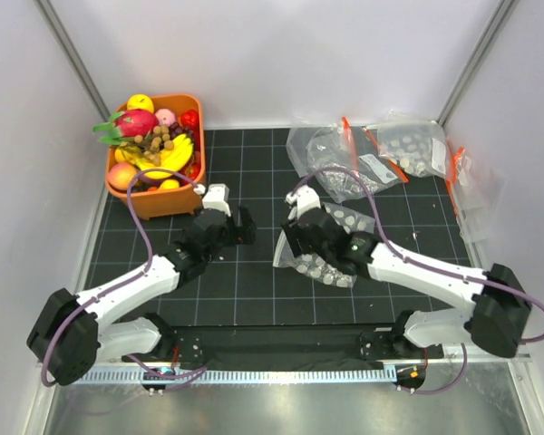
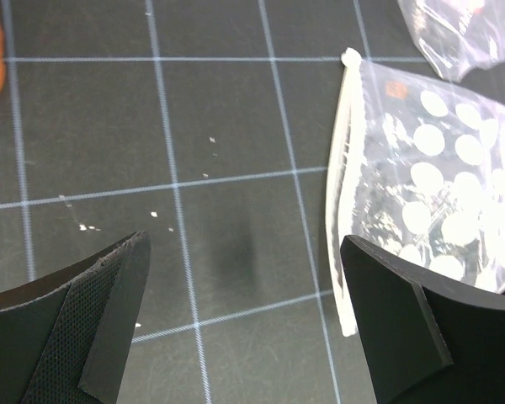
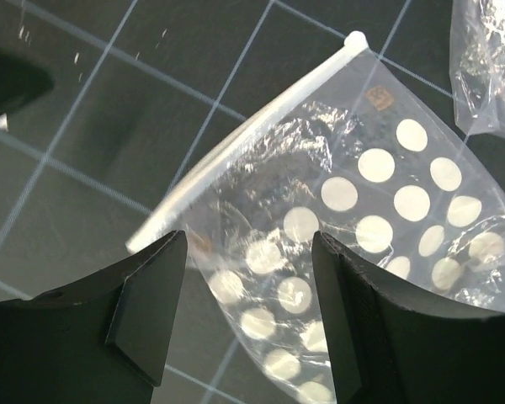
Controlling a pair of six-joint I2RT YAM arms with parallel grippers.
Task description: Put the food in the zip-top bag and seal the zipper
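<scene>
A clear zip top bag with pale dots lies flat on the dark mat, its whitish zipper edge toward the left arm. Above it my right gripper stands open, fingers apart, with nothing held between them. Left of the bag, over bare mat, my left gripper is open and empty; its right finger covers part of the view near the bag's lower corner. Assorted toy food, such as bananas and a dragon fruit, fills an orange basket at the back left.
More clear bags, one with an orange zipper and one with dots, overlap at the back right. Another bag leans by the right wall. The mat's front left and middle are free.
</scene>
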